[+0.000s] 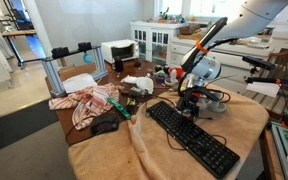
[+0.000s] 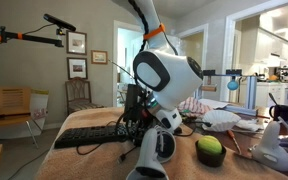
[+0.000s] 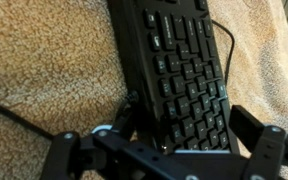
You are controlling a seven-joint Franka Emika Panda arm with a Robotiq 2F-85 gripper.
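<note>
A long black keyboard (image 1: 192, 138) lies on the tan cloth in the exterior view from above, running from the middle toward the lower right. In the wrist view its keys (image 3: 192, 70) fill the centre. My gripper is open, with one finger on each side of the keyboard's near end and nothing visibly clamped. The exterior view shows the gripper (image 1: 188, 103) low over the keyboard's far end. Whether the fingers touch the keyboard or cloth is hard to tell. The low side view has the arm hiding part of the keyboard (image 2: 92, 135).
A black mouse (image 1: 105, 127), a striped cloth (image 1: 83, 103) and a green object (image 1: 119, 107) lie left of the keyboard. Thin cables cross the cloth. In the low side view, a dark cup with a yellow-green ball (image 2: 211, 146) stands nearby. Bare cloth (image 1: 109, 158) spreads at the front left.
</note>
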